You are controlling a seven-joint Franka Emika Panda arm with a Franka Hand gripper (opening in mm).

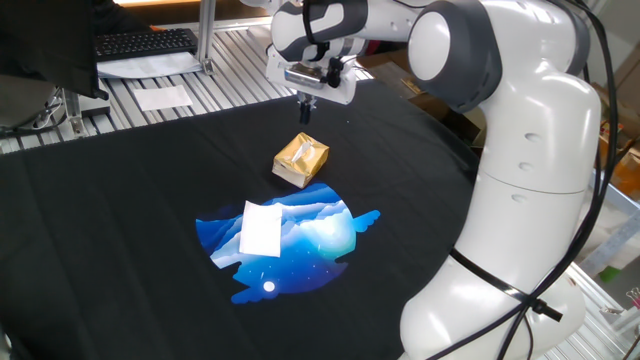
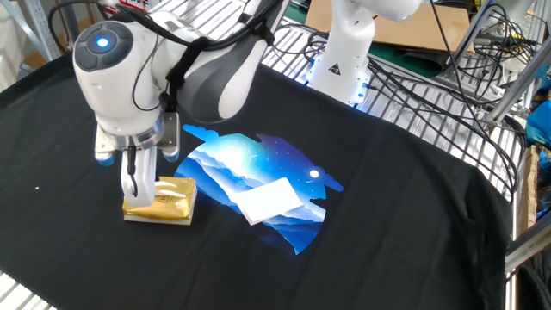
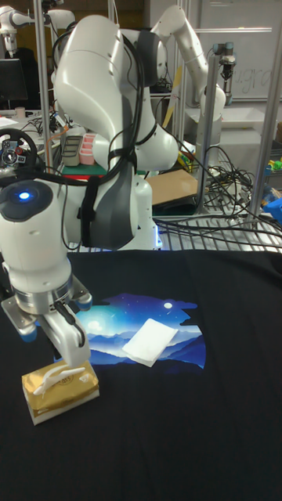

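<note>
A gold tissue pack (image 1: 301, 158) with a pale underside lies on the black cloth; a white strip shows on its top (image 3: 63, 376). A flat white sheet (image 1: 261, 229), perhaps a tissue, rests on the blue mountain-and-night-sky print (image 1: 330, 230). My gripper (image 1: 306, 112) hangs above the table, apart from the pack and behind it in exterior view 1. Its short dark fingers look closed together, with nothing visible between them. In exterior views 2 and 3 the hand overlaps the pack and hides the fingertips.
Black cloth (image 1: 110, 250) covers the table, with broad clear room around the print. Beyond it at the back left are a metal slatted surface (image 1: 235, 75), a keyboard (image 1: 146, 44) and a loose paper (image 1: 162, 98). Cables (image 2: 430, 112) lie near the arm's base.
</note>
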